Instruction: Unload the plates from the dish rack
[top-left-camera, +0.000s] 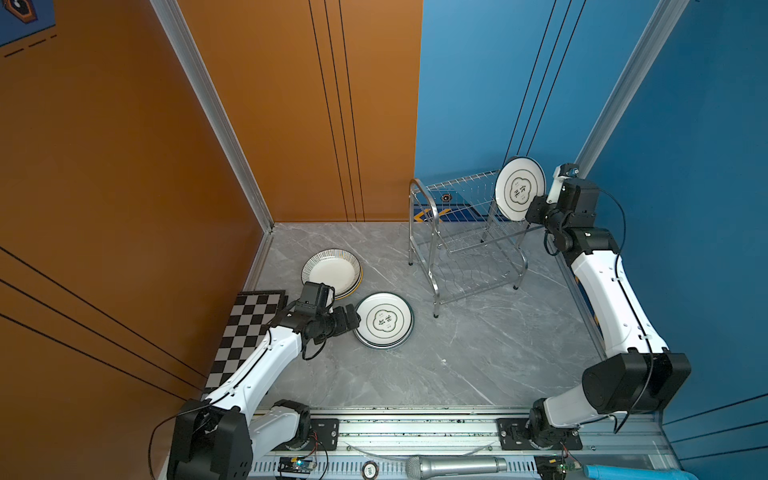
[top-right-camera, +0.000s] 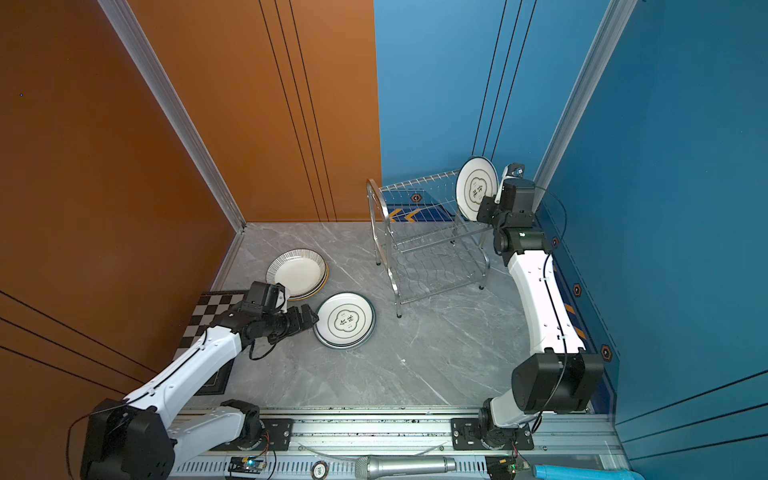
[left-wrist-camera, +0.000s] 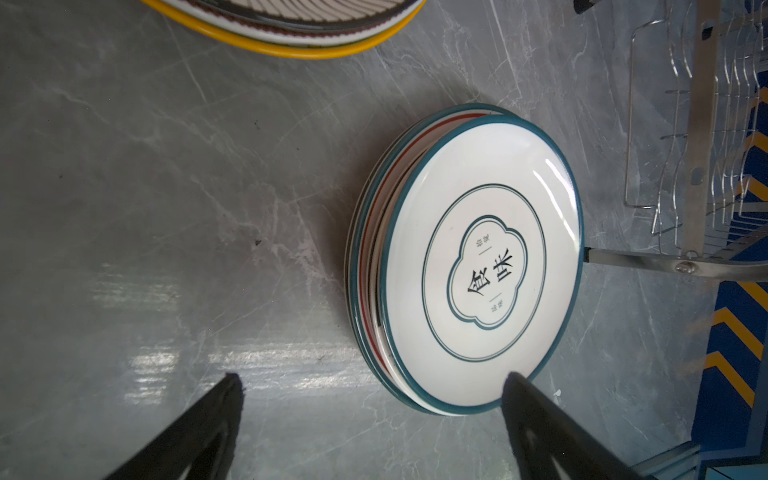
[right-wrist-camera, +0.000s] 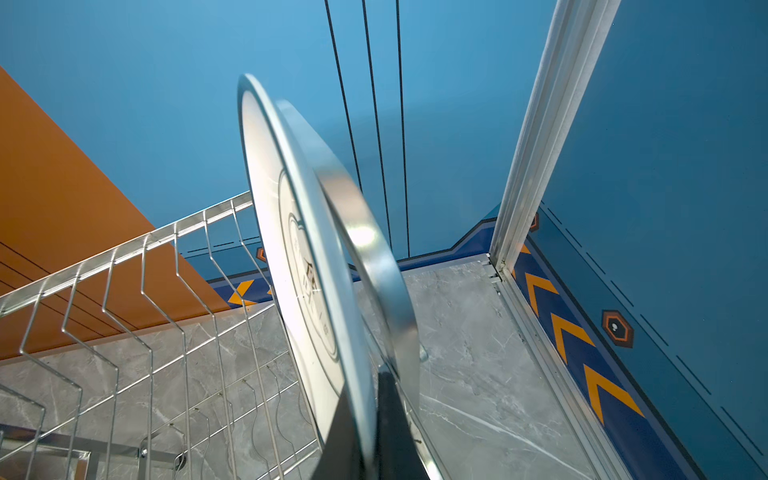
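A white plate with a logo stands on edge at the right end of the wire dish rack. My right gripper is at its right lower edge; in the right wrist view the rim runs down over the dark fingertips, which appear shut, and whether anything is between them is unclear. My left gripper is open beside a stack of plates lying on the counter. A second stack of ribbed plates lies behind it.
A checkered board lies at the left edge. Walls close in the back and sides, near the rack and my right arm. The front right of the counter is clear.
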